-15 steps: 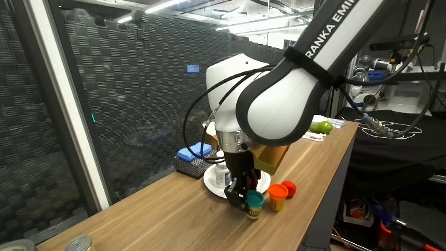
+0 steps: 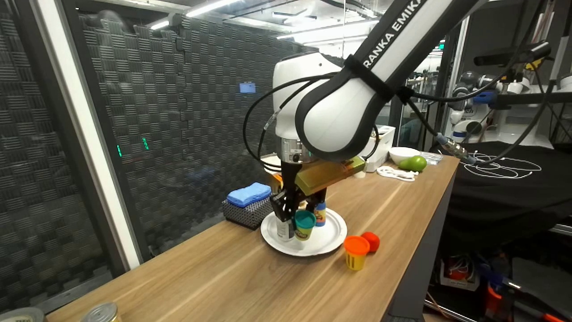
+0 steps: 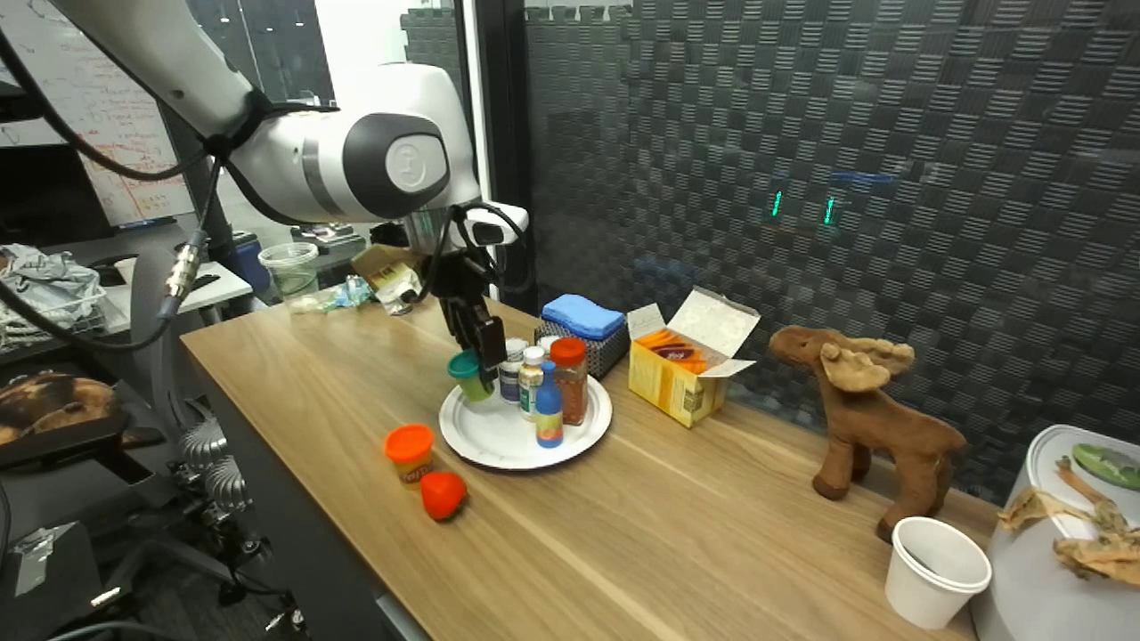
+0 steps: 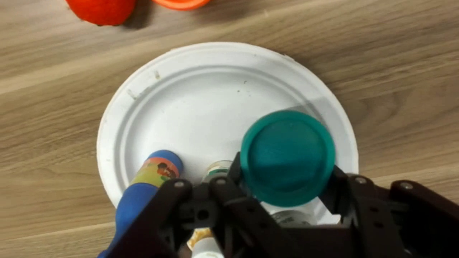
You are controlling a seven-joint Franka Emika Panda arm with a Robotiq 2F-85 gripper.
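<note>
Over the near side of a white plate [image 4: 193, 103], a Play-Doh tub with a teal lid [image 4: 287, 157] is held upright by my gripper [image 3: 483, 369], its fingers shut around it. From the views I cannot tell if the tub's base touches the plate. Crowded on the plate beside it are a white bottle [image 3: 512, 374], a spice bottle [image 3: 531, 376], a blue bottle [image 3: 548, 406] and a red-lidded jar [image 3: 569, 383]. Off the plate, an orange-lidded tub [image 2: 356, 252] stands on the table next to a red round object [image 2: 371, 241].
A black box topped with a blue cloth [image 2: 249, 194] sits behind the plate. To its side are an open yellow box [image 3: 684, 369], a plush moose [image 3: 871, 427] and white cups [image 3: 935, 572]. Bare table [image 2: 236, 273] lies in front of the plate.
The gripper has carried the teal-lidded tub up from the table beside the orange-lidded tub and back over the plate. The orange-lidded tub and red object stay where they were.
</note>
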